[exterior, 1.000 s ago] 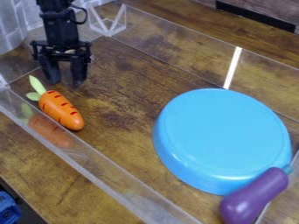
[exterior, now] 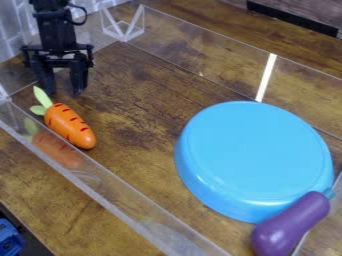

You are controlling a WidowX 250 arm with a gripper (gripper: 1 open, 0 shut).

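The black gripper (exterior: 58, 68) hangs at the upper left of the camera view, low over the wooden table, just behind an orange toy carrot (exterior: 67, 124) with pale green leaves. I cannot tell whether its fingers are open or shut. The carrot lies along the left side, inside a clear plastic wall. A large blue round object (exterior: 251, 160), like an upturned bowl or lid, fills the right side. A purple toy eggplant (exterior: 289, 224) lies at the lower right, against the blue object.
Clear walls (exterior: 127, 200) border the work area. The middle and back of the table (exterior: 154, 85) are free. A white strip (exterior: 266, 76) shows at the back right. Something blue sits at the lower left corner.
The gripper has shifted a little to the left. The carrot, the blue object and the eggplant have not moved.
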